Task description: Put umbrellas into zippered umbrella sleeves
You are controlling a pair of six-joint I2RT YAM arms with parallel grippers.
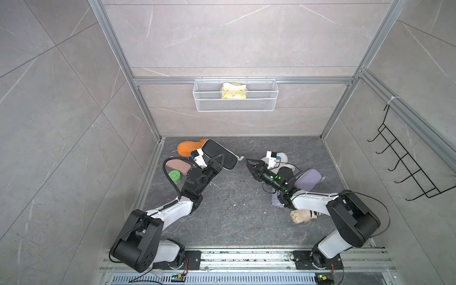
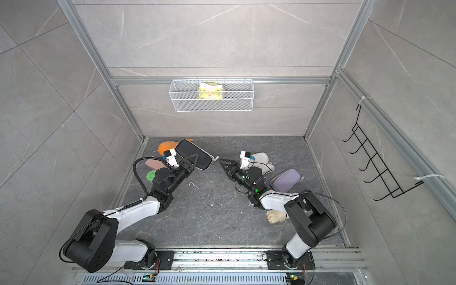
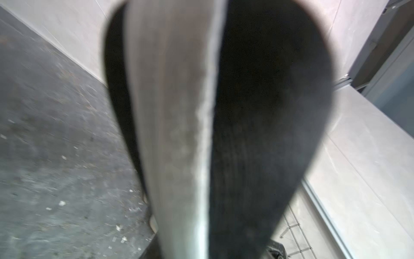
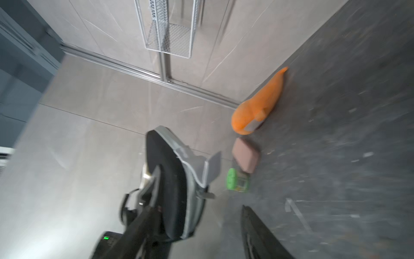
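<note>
A black case-like sleeve (image 1: 221, 154) with a grey edge is held tilted in the air above the back of the floor, its zip side (image 3: 172, 129) close to the left wrist camera. My left gripper (image 1: 219, 161) is shut on the sleeve's near side. My right gripper stands open and empty, just right of the sleeve; a grey tab (image 4: 211, 168) sticks out from the sleeve towards it. A beige rolled umbrella (image 1: 303, 215) with a black strap lies at front right. A purple umbrella (image 1: 276, 201) is mostly hidden under my right arm. A purple sleeve (image 1: 308, 179) and a white one (image 2: 261, 157) lie behind that arm.
Along the left side are an orange soft object (image 4: 261, 101), a pink block (image 4: 245, 155) and a green-lidded jar (image 1: 174, 176). A wire basket (image 1: 204, 105) hangs on the back wall, a hook rack (image 1: 412, 168) on the right. The middle floor is clear.
</note>
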